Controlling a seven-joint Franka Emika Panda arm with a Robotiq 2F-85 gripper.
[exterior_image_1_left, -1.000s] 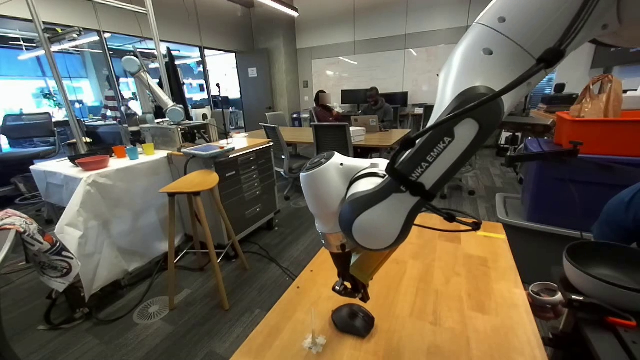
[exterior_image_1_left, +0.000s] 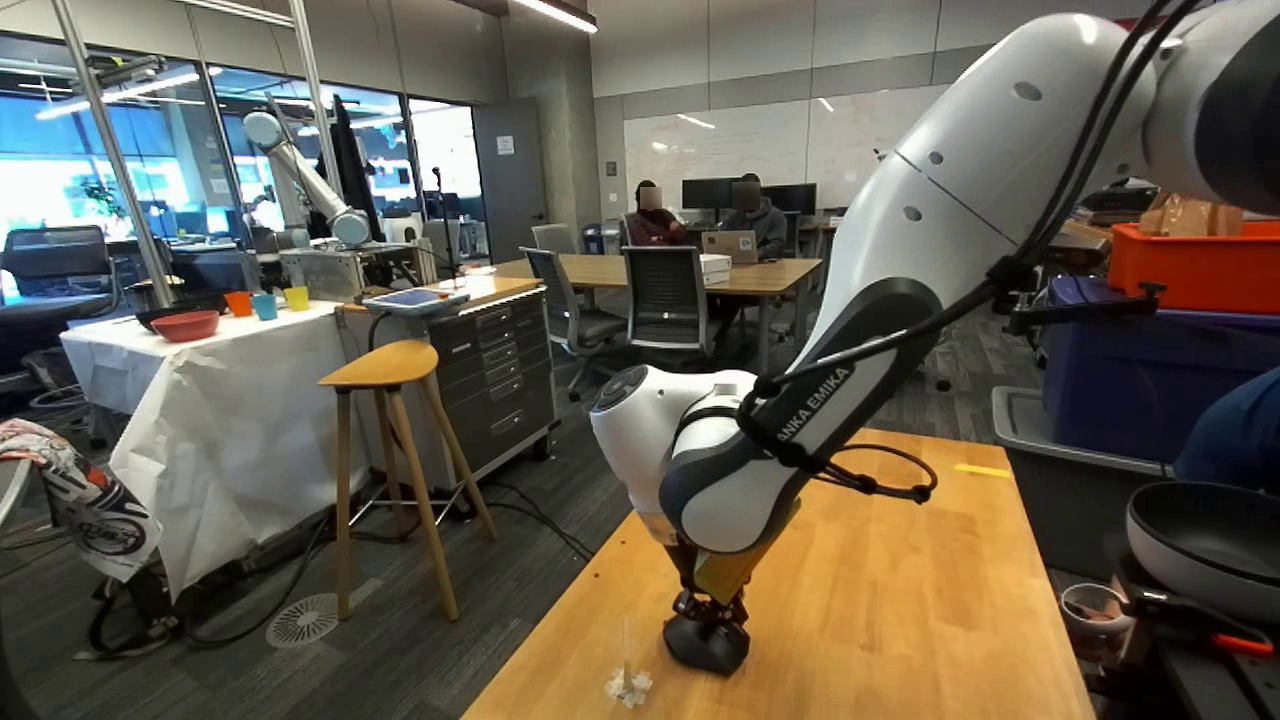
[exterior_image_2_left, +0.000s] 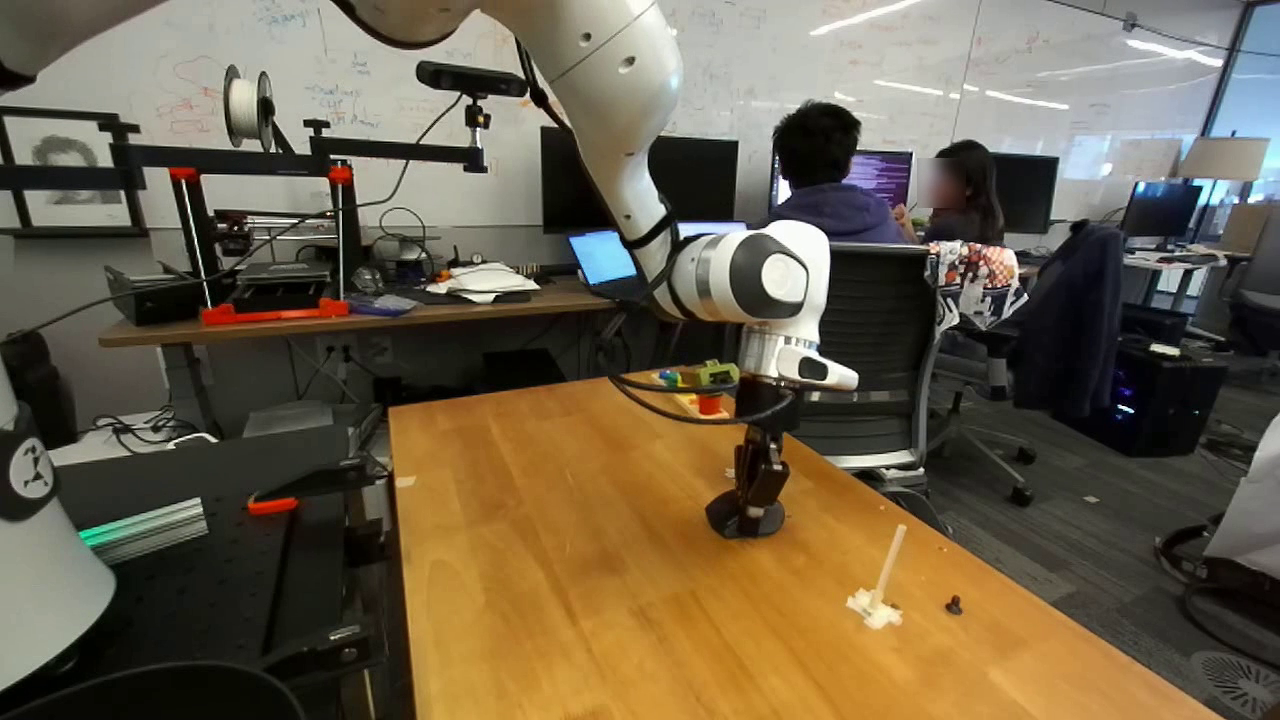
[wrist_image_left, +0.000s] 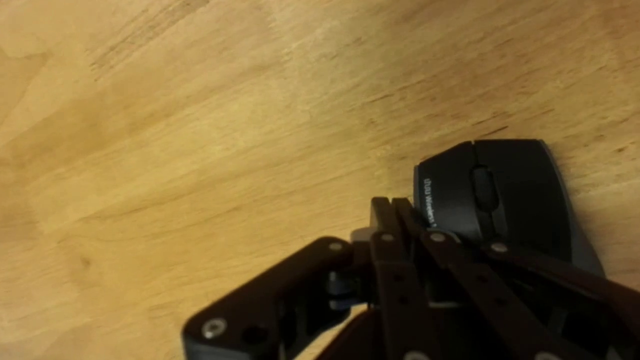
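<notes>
A black computer mouse (wrist_image_left: 522, 198) lies on the wooden table, its scroll wheel and side lettering showing in the wrist view. My gripper is shut, its two fingertips together just beside the lettered edge of the mouse, with nothing visible between them. Whether the fingers touch the mouse is hard to tell. In exterior view 1 the mouse (exterior_image_1_left: 708, 644) sits below and partly behind the gripper (exterior_image_1_left: 710, 612). From the other side, the gripper (exterior_image_2_left: 756, 510) stands low over the mouse (exterior_image_2_left: 727, 516), covering part of it.
A thin pale upright stick (exterior_image_2_left: 889, 564) on a whitish base stands on the table near the mouse, and a small dark piece (exterior_image_2_left: 954, 605) lies beyond it. Colorful toy blocks (exterior_image_2_left: 708, 378) rest near the table's far edge. Much of the tabletop (exterior_image_2_left: 540, 540) is clear.
From above the mouse, my gripper has come down to its level. The mouse shows no clear shift in exterior view 1.
</notes>
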